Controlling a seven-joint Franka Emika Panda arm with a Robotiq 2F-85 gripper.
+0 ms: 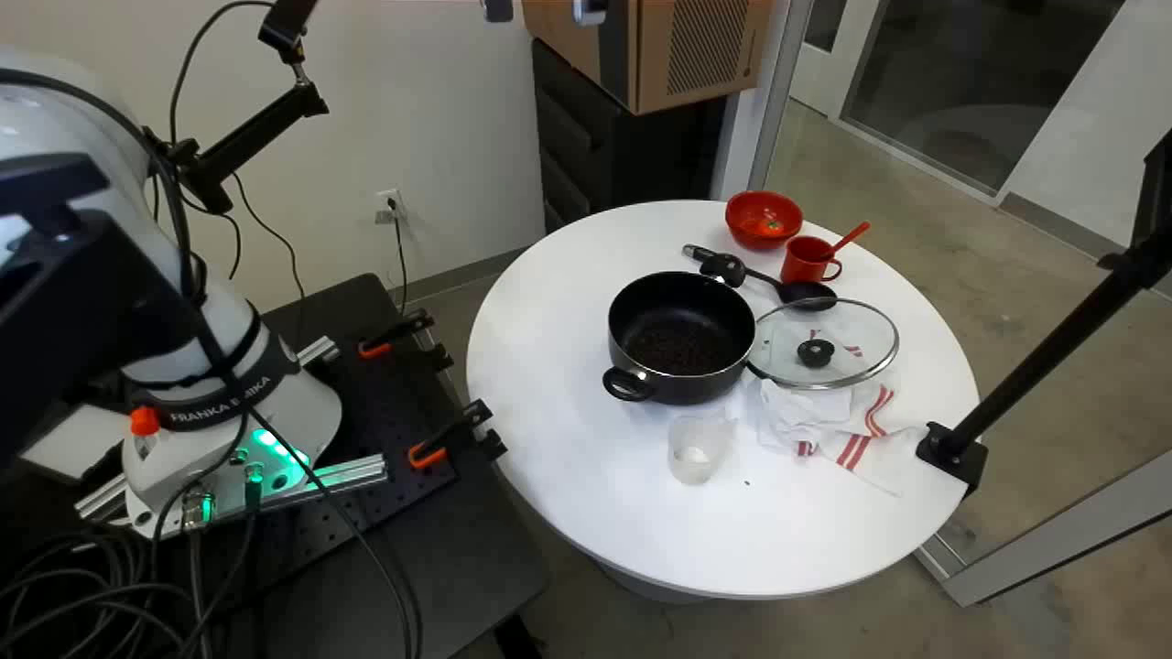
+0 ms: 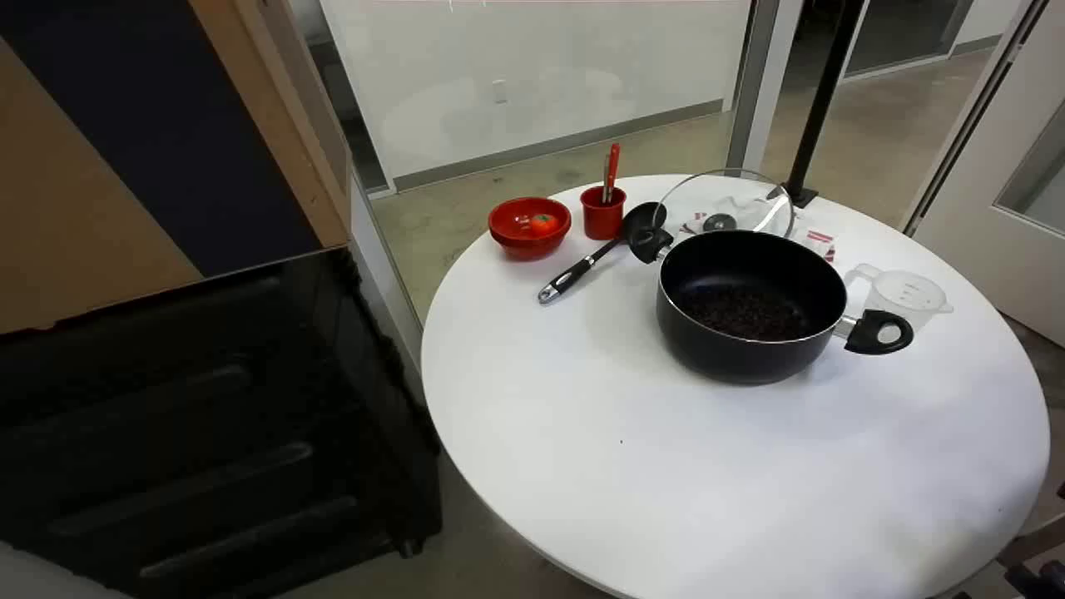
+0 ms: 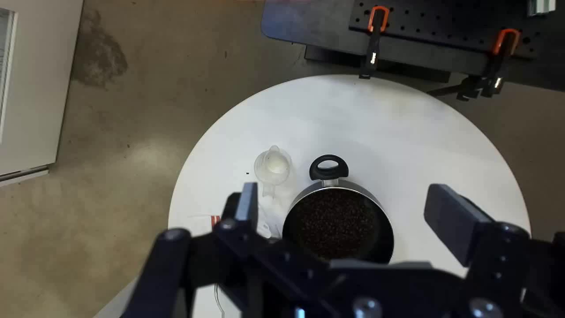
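Note:
High above the round white table [image 3: 371, 122], my gripper is open, its fingers wide apart with nothing between them. Below it stands a black pot [image 3: 377, 212] with dark beans or grains [image 3: 333, 222] across its bottom; the gripper hides the pot's far part in the wrist view. A clear measuring cup [image 1: 699, 448] is beside the pot and looks empty. The glass lid [image 1: 846, 340] rests on a white towel with red stripes [image 1: 846, 423]. Beyond the pot lies a black ladle [image 2: 639, 225]. Only the gripper's fingertips [image 1: 590, 11] show in exterior view 1, at the top edge.
A red bowl [image 2: 514, 245] holding a tomato [image 2: 542, 225] and a red mug [image 2: 601, 216] with a red-handled utensil [image 2: 613, 165] stand at the table's far side. A black pole [image 1: 1038, 318] is clamped to the edge. The table's robot side is clear.

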